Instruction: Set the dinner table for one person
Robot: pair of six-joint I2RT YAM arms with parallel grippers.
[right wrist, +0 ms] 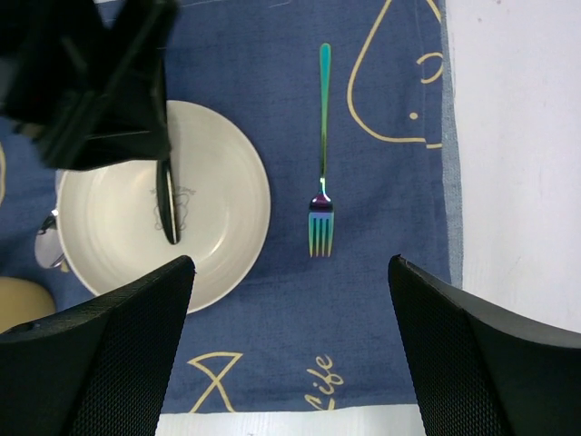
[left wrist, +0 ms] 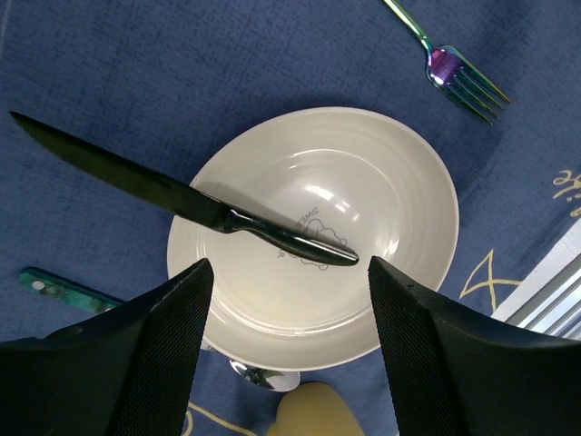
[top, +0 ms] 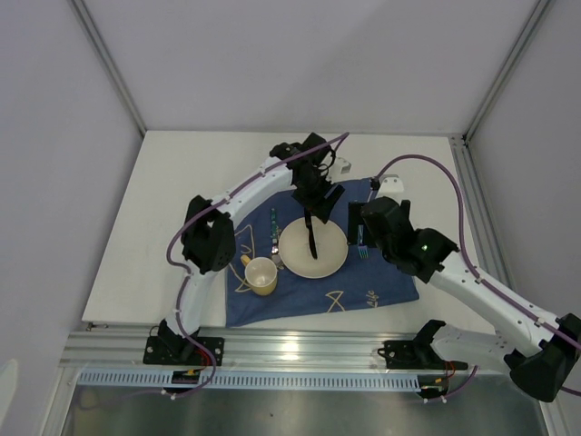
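Observation:
A cream plate (top: 295,251) sits on the blue placemat, with a black knife (left wrist: 286,238) lying across it and its blade past the rim. My left gripper hangs open above the plate and knife handle, nothing between its fingers. A fork (right wrist: 321,218) lies right of the plate. My right gripper is open above it, lower in the right wrist view's frame. A green-handled spoon lies left of the plate, beside a cream mug (top: 260,275).
The blue placemat (top: 327,296) covers the table's middle. Bare white table (top: 163,182) shows at left and right. In the right wrist view, the left arm's dark body (right wrist: 109,91) reaches over the plate's upper part.

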